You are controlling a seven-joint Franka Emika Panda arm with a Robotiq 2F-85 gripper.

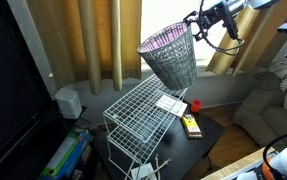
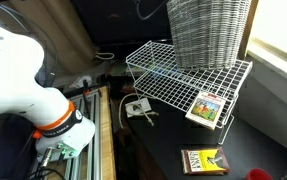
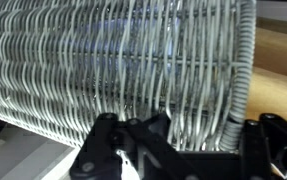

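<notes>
A grey woven basket (image 1: 173, 62) with a pink lining hangs in the air above a white wire rack (image 1: 143, 118). My gripper (image 1: 195, 27) is shut on the basket's rim at its upper right. In the wrist view the basket's ribbed wall (image 3: 113, 60) fills most of the picture, and the gripper shows dark at the bottom, pressed against its rim. Exterior view 2 shows only the lower part of the basket (image 2: 208, 35), over the back of the rack (image 2: 163, 85); the gripper is outside that view.
A small illustrated card or book (image 2: 205, 109) leans at the rack's right front. A yellow-and-red box (image 2: 205, 161) lies on the dark table, near a red cup (image 1: 196, 105). A white plug or adapter with a cord (image 2: 138, 107) lies by the rack. Curtains (image 1: 113, 40) stand behind.
</notes>
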